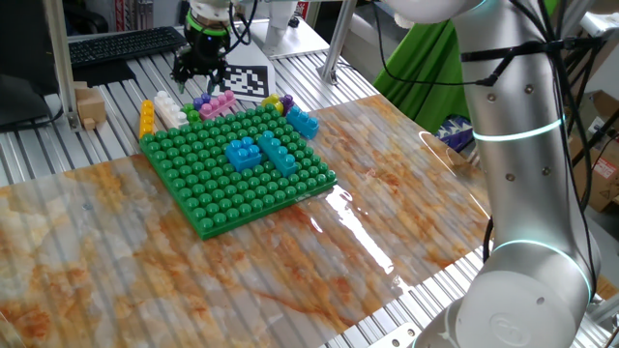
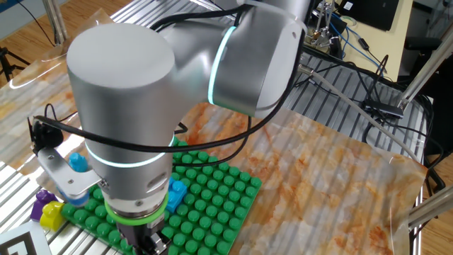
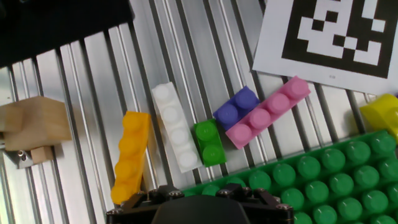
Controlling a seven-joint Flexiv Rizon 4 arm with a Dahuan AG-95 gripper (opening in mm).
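My gripper hangs over the metal slats behind the baseplate, its two fingers spread with nothing visible between them. The green baseplate carries two blue bricks, a blockier one and a long one. Along its far side lie loose bricks: orange, white, small green, purple and pink. The purple brick lies against the pink one. A yellow brick lies at the right edge of the wrist view. Another blue brick rests beside the plate's far right corner.
A wooden block stands left of the bricks, and a black-and-white marker sheet lies behind them. The keyboard and a metal post border the far area. The marbled sheet in front of the plate is clear.
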